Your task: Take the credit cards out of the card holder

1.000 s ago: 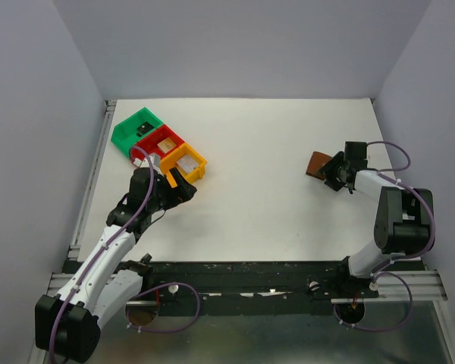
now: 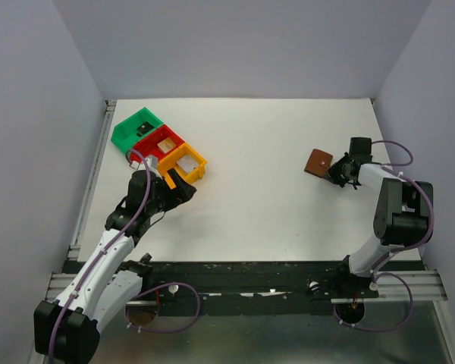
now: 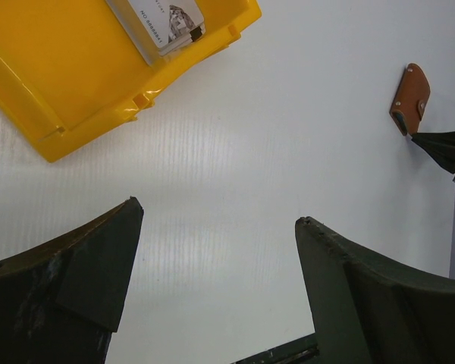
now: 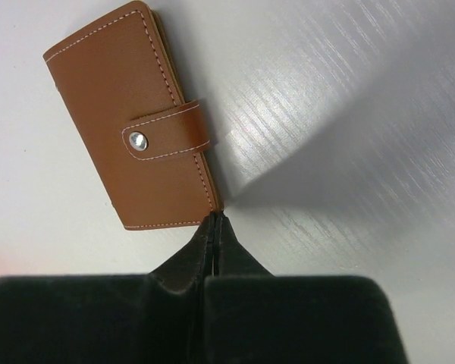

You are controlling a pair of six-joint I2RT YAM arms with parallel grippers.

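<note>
The brown leather card holder [image 4: 125,114] lies flat on the table, its snap strap [image 4: 171,131] fastened across one edge. In the top view the holder [image 2: 318,161] is at the right. My right gripper is shut, with its tips right at a corner of the holder; nothing shows between its fingers. Far to the left, my left gripper [image 2: 183,186] stands open over the table near the yellow bin, and its wrist view shows an empty gap between the fingers. A white printed card [image 3: 163,19] rests in that bin. Any cards inside the holder are hidden.
At the upper left, the green bin [image 2: 115,137], red bin [image 2: 184,143] and yellow bin [image 2: 202,161] stand joined in a row. The green one contains something black [image 2: 145,128], and a card [image 2: 167,144] is in the red one. The table's middle [image 2: 250,182] is bare.
My right gripper has drawn back slightly to the upper right in the top view, and its fingers have come together. More of the holder is uncovered. The left arm looks unmoved.
</note>
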